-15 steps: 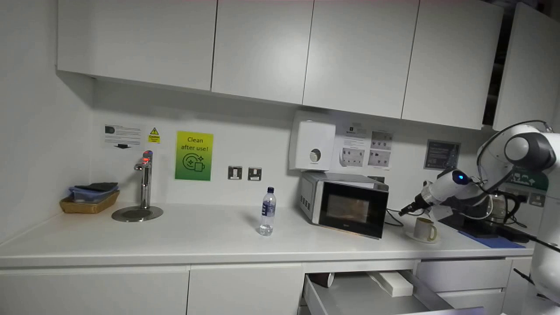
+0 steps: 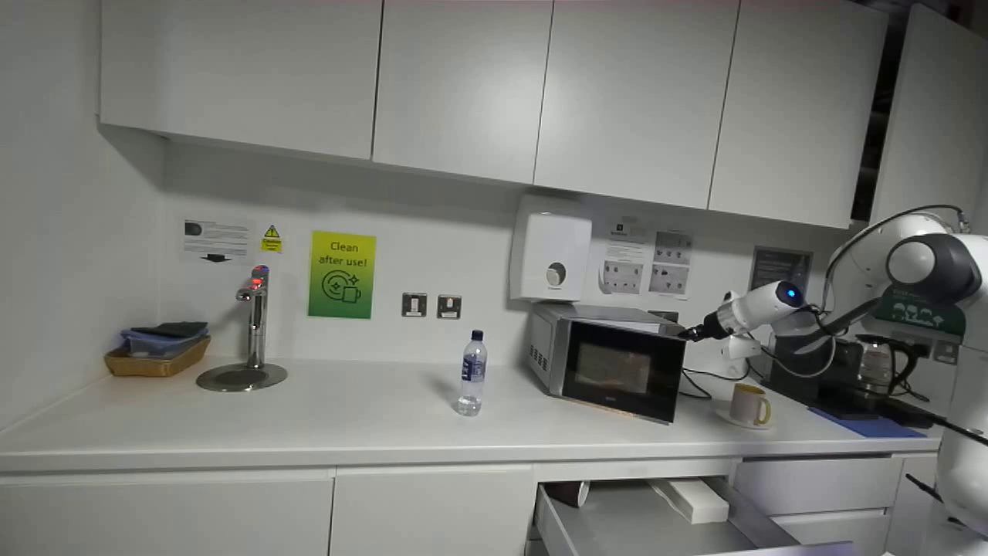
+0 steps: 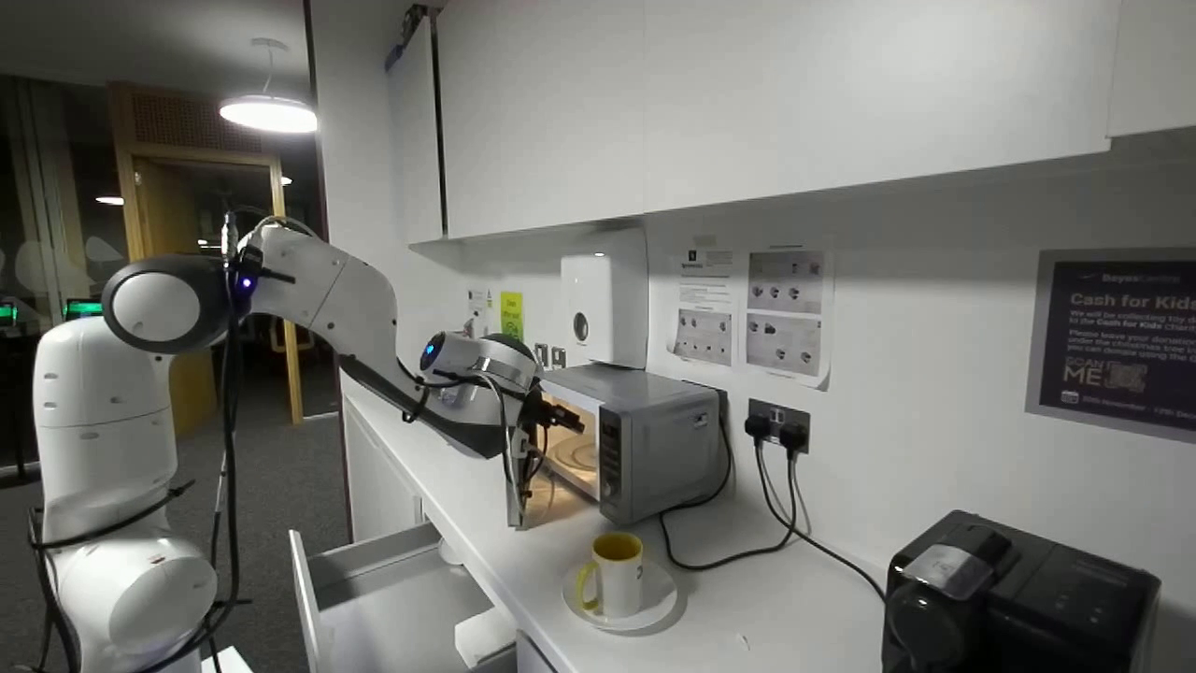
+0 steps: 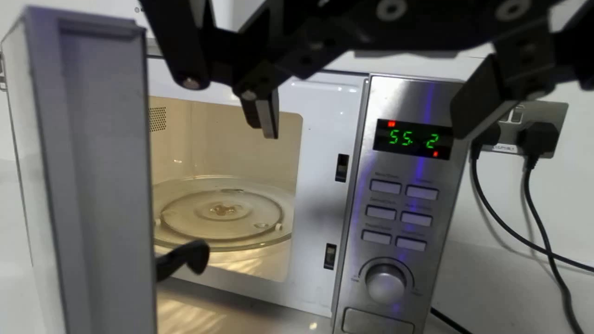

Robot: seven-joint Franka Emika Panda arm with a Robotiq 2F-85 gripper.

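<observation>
The silver microwave (image 3: 667,443) has its door (image 4: 103,183) standing open, its lit inside showing a glass turntable (image 4: 222,214) with nothing standing on it. Close in front of the microwave, my gripper is open, its fingers spread wide with nothing between them. In the wrist view, one finger (image 4: 267,117) overlaps the upper part of the cavity opening and the other lies beside the green display (image 4: 412,139). From exterior view 1, the door front (image 2: 618,371) hides the cavity, and the gripper (image 2: 687,334) appears at the door's upper right edge.
A yellow-and-white mug (image 3: 619,574) sits on a saucer (image 3: 662,600) near the microwave. Below the counter a drawer (image 2: 620,528) is pulled out. A water bottle (image 2: 472,375) stands left of the microwave, with clear counter beyond. Black cables (image 3: 729,561) run behind.
My arm has moved left and up, from above the mug to the microwave door's edge, the gripper now pointing more level. The door, mug and bottle look unmoved.
</observation>
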